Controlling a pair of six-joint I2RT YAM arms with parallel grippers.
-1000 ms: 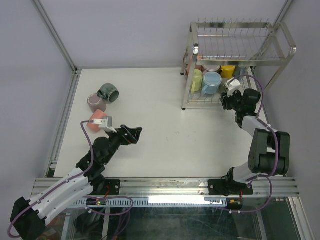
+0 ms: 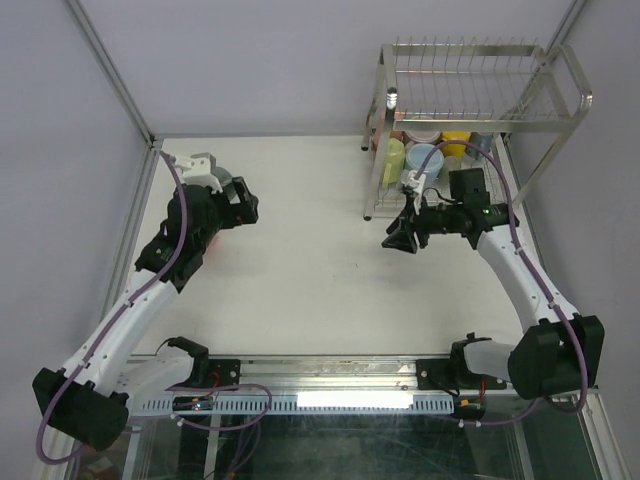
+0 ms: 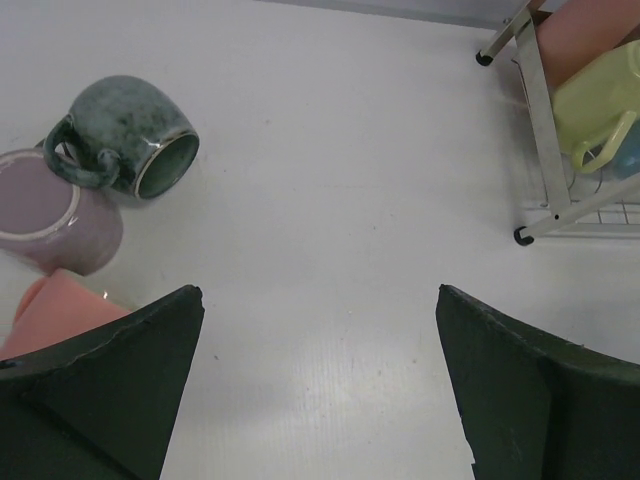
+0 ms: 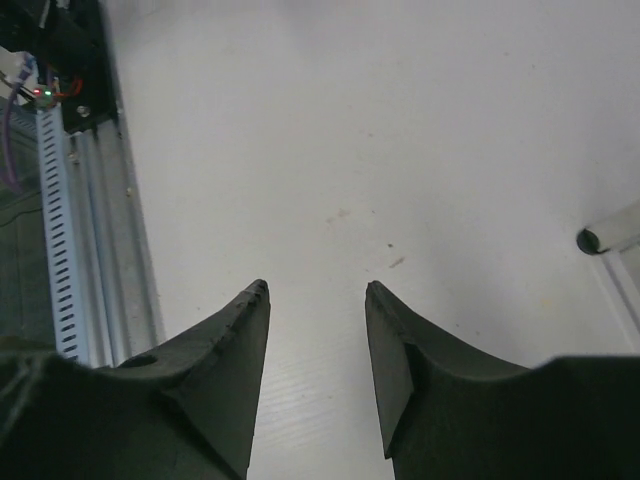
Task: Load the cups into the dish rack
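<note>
My left gripper (image 2: pixel 240 205) hangs open over the cups at the left. In the left wrist view lie a dark green mug (image 3: pixel 120 125) on its side, a mauve cup (image 3: pixel 50 225) and a pink cup (image 3: pixel 60 315). My right gripper (image 2: pixel 400 235) is in front of the rack, its fingers apart with nothing between them. The two-tier dish rack (image 2: pixel 395 100) holds several cups on its lower level, including a yellow-green mug (image 2: pixel 393 160) and a light blue mug (image 2: pixel 424 162).
The middle of the white table (image 2: pixel 300 280) is clear. The rack's upper tier is empty. Metal rails border the table.
My left gripper has moved up toward the back, over the cups. My right gripper has drawn out from the rack toward the left and front.
</note>
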